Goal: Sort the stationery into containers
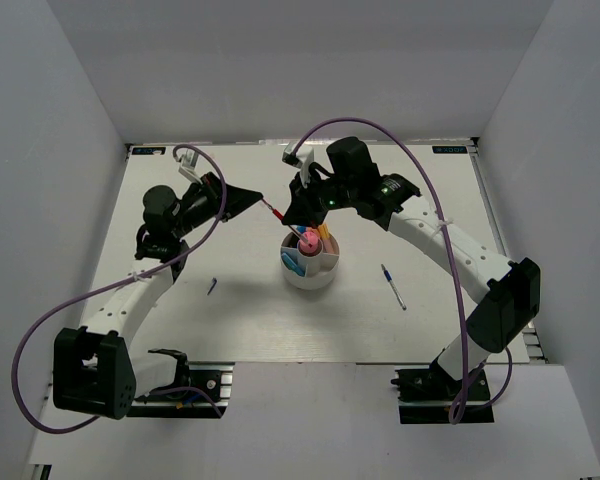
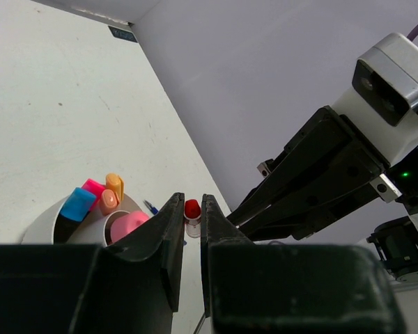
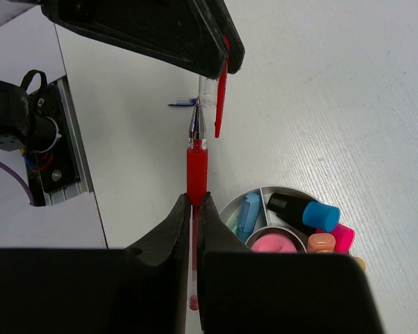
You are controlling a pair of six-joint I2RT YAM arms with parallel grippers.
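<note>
Over the white round divided container (image 1: 320,278), which holds markers and a pink item (image 3: 274,243), my grippers face each other. My right gripper (image 1: 286,218) is shut on a red pen body (image 3: 197,170), its metal tip pointing toward the other hand. My left gripper (image 1: 257,198) is shut on a clear pen cap with a red clip, just at the tip; in the left wrist view a red-and-clear end shows between its fingers.
A blue-and-white pen (image 1: 393,287) lies right of the container, and a small blue pen or cap (image 1: 212,286) lies to its left. The rest of the white table (image 1: 450,320) is largely clear.
</note>
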